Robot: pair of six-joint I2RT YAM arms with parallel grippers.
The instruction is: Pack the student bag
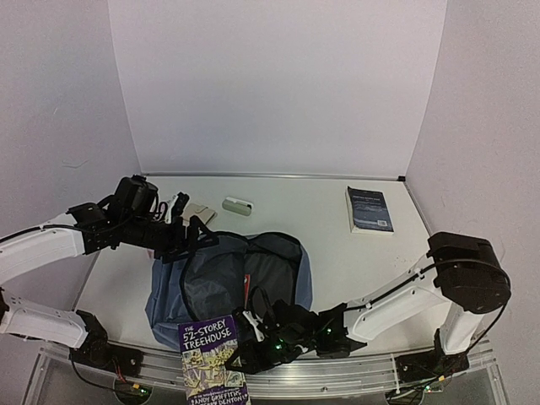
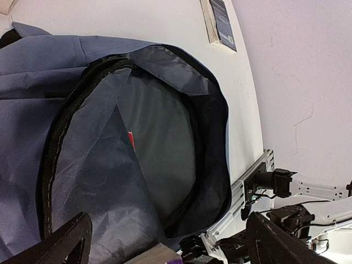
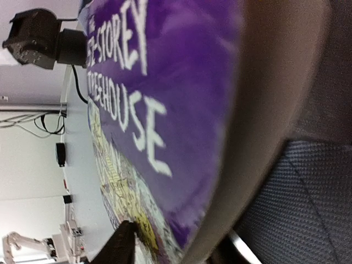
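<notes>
A purple book, "The 52-Storey Treehouse" (image 1: 209,359), stands in front of the bag at the table's front edge. My right gripper (image 1: 240,346) is at the book's right edge; in the right wrist view the cover fills much of the frame, and the book's edge sits between the fingers. The blue bag (image 1: 164,295) lies with its dark opening (image 2: 157,137) spread wide, a small red strip showing inside. Over the bag's back left part, my left gripper (image 1: 192,221) is open and empty, its fingers (image 2: 78,241) far apart in the left wrist view.
A dark blue-covered book (image 1: 369,210) lies at the back right of the table. A pale green case (image 1: 237,206) lies behind the bag, and a beige item (image 1: 199,216) is partly hidden by the left gripper. The table's right side is largely clear.
</notes>
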